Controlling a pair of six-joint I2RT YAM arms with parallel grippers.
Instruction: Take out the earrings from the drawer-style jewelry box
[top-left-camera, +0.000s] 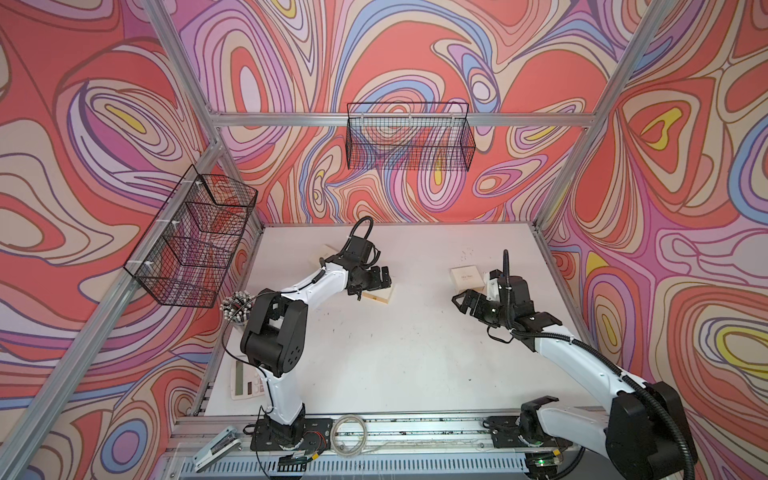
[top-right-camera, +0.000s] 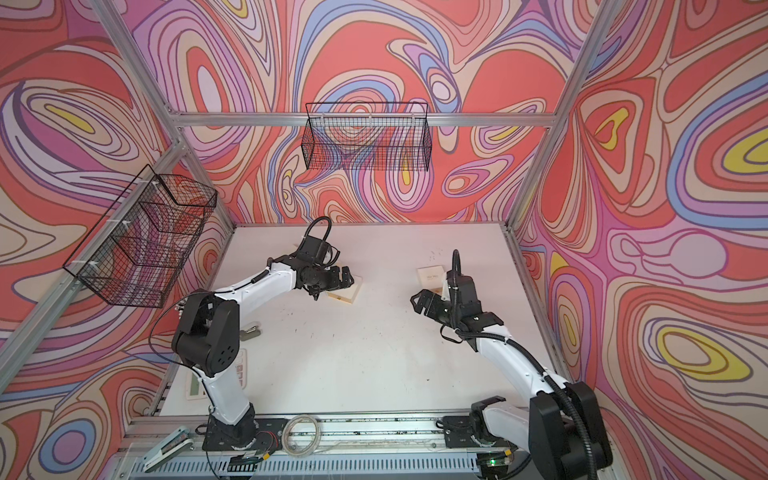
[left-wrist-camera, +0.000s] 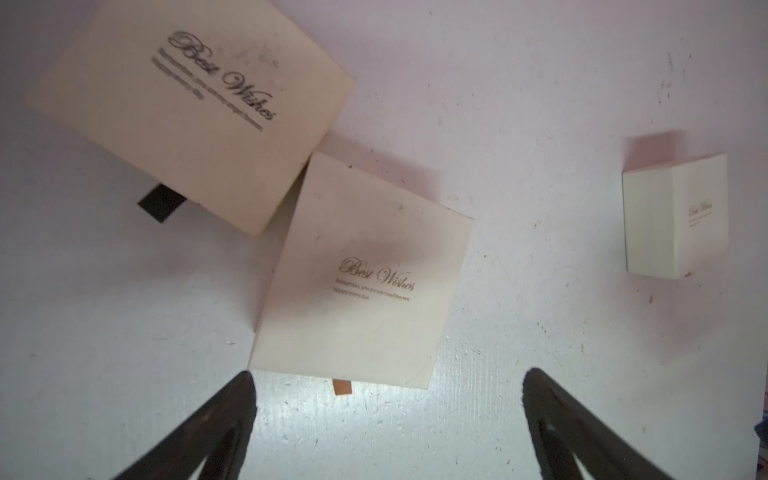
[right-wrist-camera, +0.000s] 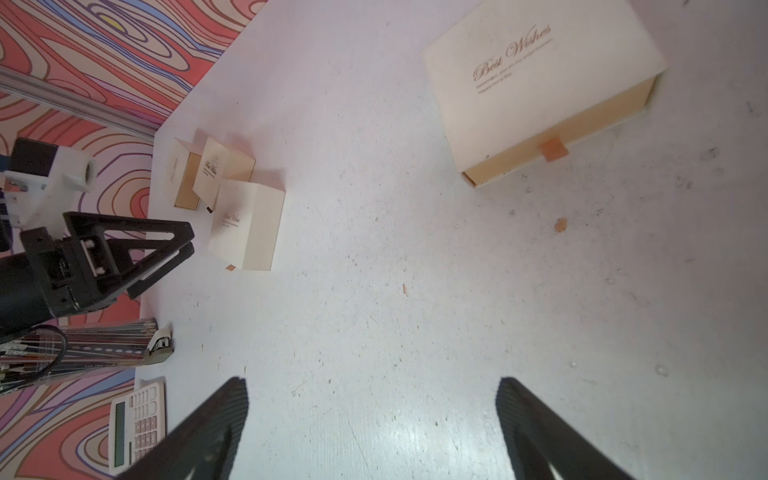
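Note:
Several cream drawer boxes lettered "Best Wishes" rest on the white table, all apparently shut; no earrings show. In the left wrist view, one box (left-wrist-camera: 364, 276) with a small brown pull tab (left-wrist-camera: 342, 387) lies just beyond my left gripper, which is open and empty. Touching its corner is a larger box (left-wrist-camera: 204, 96) with a black tab (left-wrist-camera: 161, 202). Over on the right side stands another box (right-wrist-camera: 544, 72), its brown tab (right-wrist-camera: 553, 149) facing the near side. My right gripper hangs open in front of that box, apart from it, nothing between its fingers.
A calculator (right-wrist-camera: 137, 428) lies at the table's left edge, with a holder full of pens behind it. Wire baskets (top-left-camera: 410, 144) hang at the back and left, above the table. The table's middle and front (top-left-camera: 384, 360) are clear.

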